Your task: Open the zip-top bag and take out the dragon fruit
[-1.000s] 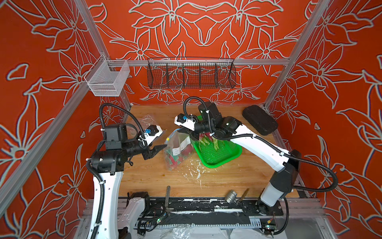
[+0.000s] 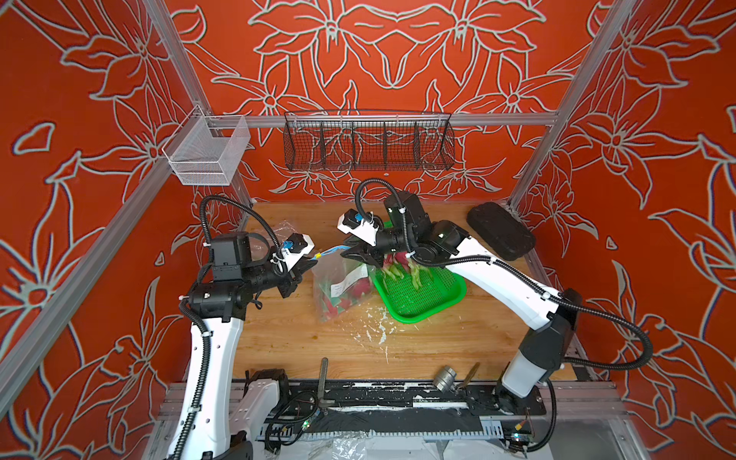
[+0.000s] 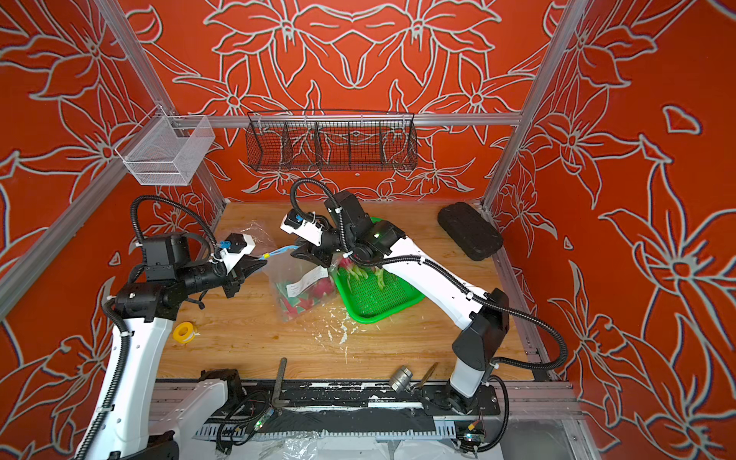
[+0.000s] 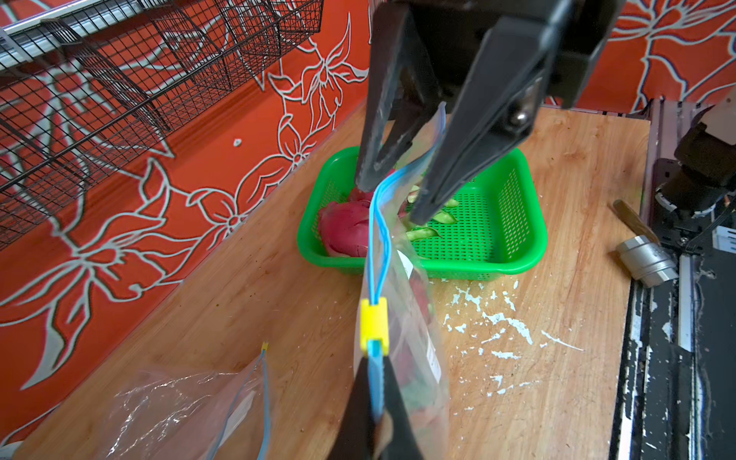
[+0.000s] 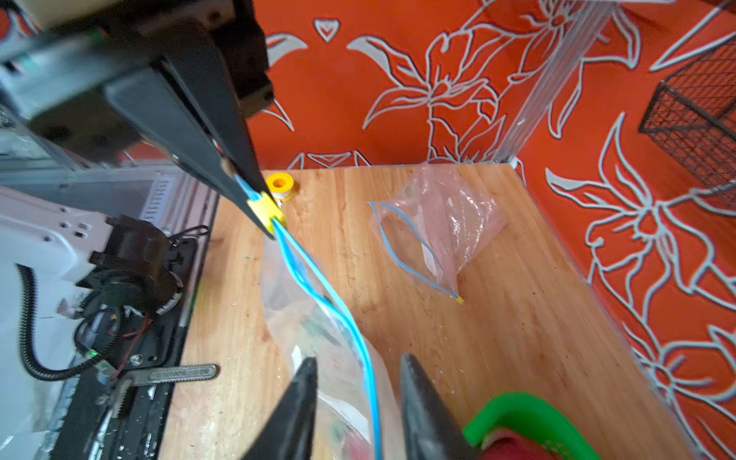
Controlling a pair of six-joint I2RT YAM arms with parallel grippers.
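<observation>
A clear zip top bag [image 2: 328, 277] with red dragon fruit [image 2: 358, 289] inside hangs by its blue zip strip [image 5: 331, 309] between my two grippers. My left gripper is shut on one end of the strip, right beside the yellow slider [image 4: 374, 322]. At the strip's other end my right gripper stands open; its blurred fingers [image 5: 297, 410] are on either side of the strip. Both strands of the zip show close together near the slider. The bag's lower part is partly hidden in both wrist views.
A green basket [image 2: 433, 303] holding dragon fruit stands right of the bag. Behind my left gripper lies an empty zip bag [image 5: 452, 222]. A yellow tape roll [image 3: 184, 332] sits at left and a black case [image 2: 500, 230] at back right. The front table is mostly clear.
My left gripper moved back and down and has shut on the zip end by the slider. The strip now stretches across to the right gripper, which has opened around it.
</observation>
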